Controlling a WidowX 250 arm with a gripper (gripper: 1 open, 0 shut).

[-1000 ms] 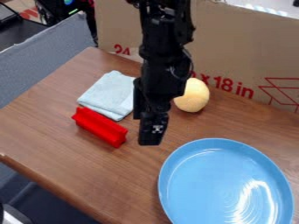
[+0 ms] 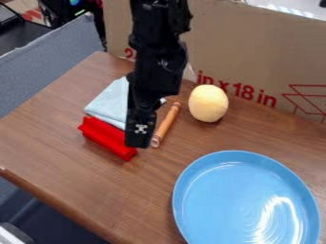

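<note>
The black gripper (image 2: 140, 129) hangs over the table at the centre, its lower end above the right end of a red block. Whether its fingers are apart is hard to see. An orange stick (image 2: 169, 121) lies just right of the gripper. A folded pale blue cloth (image 2: 109, 103) lies behind the red object, and a cream round object (image 2: 208, 103) sits at the back right. A blue plate (image 2: 239, 198) lies at the front right.
A cardboard box (image 2: 261, 62) stands along the back of the wooden table (image 2: 90, 191). The table's front left is clear, with its edge at the left.
The gripper has moved left and a little up, toward the red object, uncovering the orange stick. The objects on the table look unmoved.
</note>
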